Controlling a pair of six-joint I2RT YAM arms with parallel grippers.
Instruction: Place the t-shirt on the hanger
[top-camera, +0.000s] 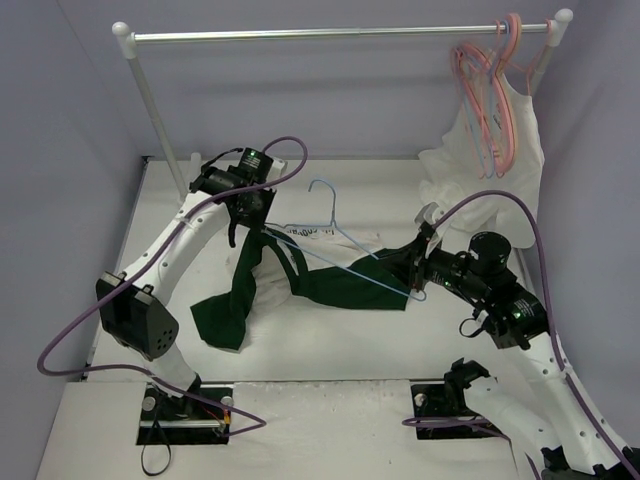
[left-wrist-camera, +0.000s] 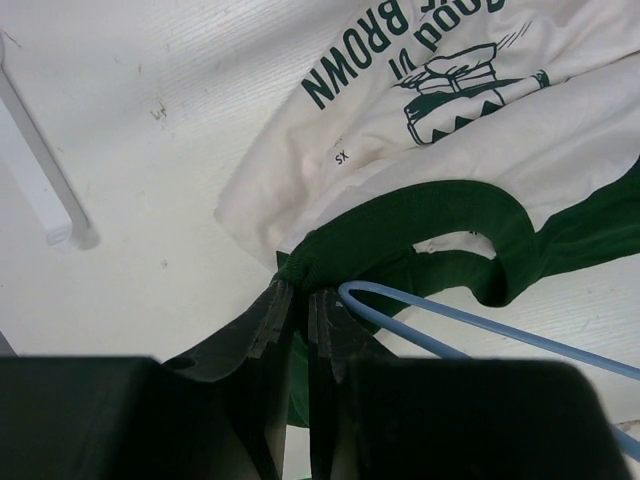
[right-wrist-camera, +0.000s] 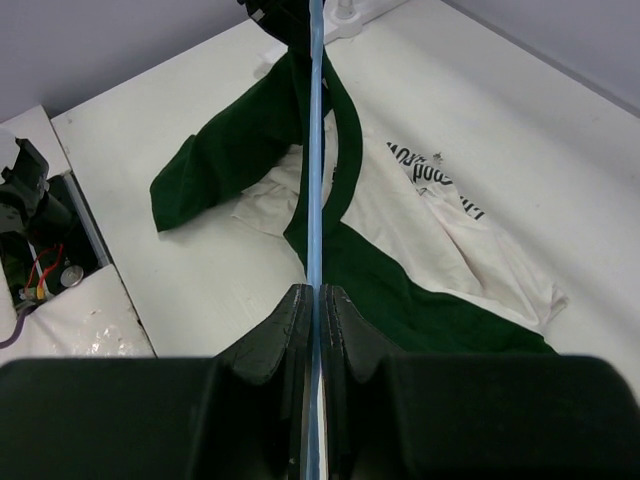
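The white t-shirt (top-camera: 315, 240) with green collar and sleeves lies crumpled on the table, printed side up. My left gripper is shut on the t-shirt, pinching its green neckband (left-wrist-camera: 400, 220) and lifting it at the left. The light blue hanger (top-camera: 340, 265) is held over the shirt, with my right gripper shut on its right end. Its hook stands toward the back. In the left wrist view the hanger's left tip (left-wrist-camera: 350, 290) sits right beside my left fingers, against green cloth; whether it is inside the neck opening I cannot tell.
A metal rail (top-camera: 330, 35) spans the back, with several pink and blue hangers (top-camera: 490, 110) and a white garment (top-camera: 520, 140) at its right end. The rail's white foot shows in the left wrist view (left-wrist-camera: 40, 170). The table's front middle is clear.
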